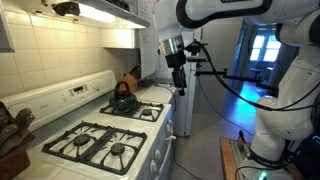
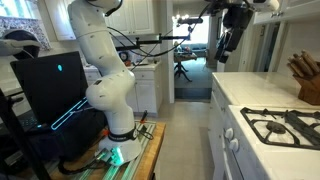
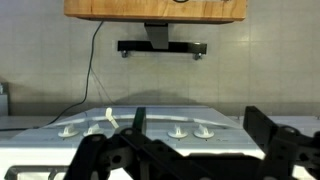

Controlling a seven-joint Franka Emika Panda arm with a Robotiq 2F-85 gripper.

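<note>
High in front of the stove, my gripper points down and stands open, with nothing between its fingers. In the wrist view the dark fingers are spread wide at the lower edge, over the stove's front. Below and to the left in exterior view 1 is the white gas stove with black grates. A dark green kettle with a handle sits on a back burner, apart from the gripper.
A knife block stands beside the stove. Stove knobs stick out along its front edge. The wooden robot base is across the floor. Open floor lies between base and stove.
</note>
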